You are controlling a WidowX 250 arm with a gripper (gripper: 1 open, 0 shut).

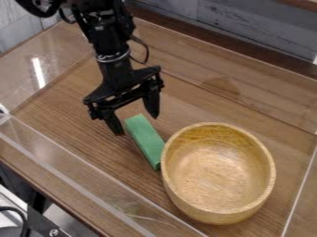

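Note:
A black robot arm comes down from the upper left to my gripper (132, 112), which stands open over the near end of the table, its fingers either side of the top end of a green block (146, 142). The block lies on the wood just left of a pale yellow bowl (218, 174). Whether the fingers touch the block cannot be told.
The wooden table (62, 139) is clear to the right and behind the bowl. A grey plank wall (247, 32) runs along the back. A black cable lies at the lower left corner.

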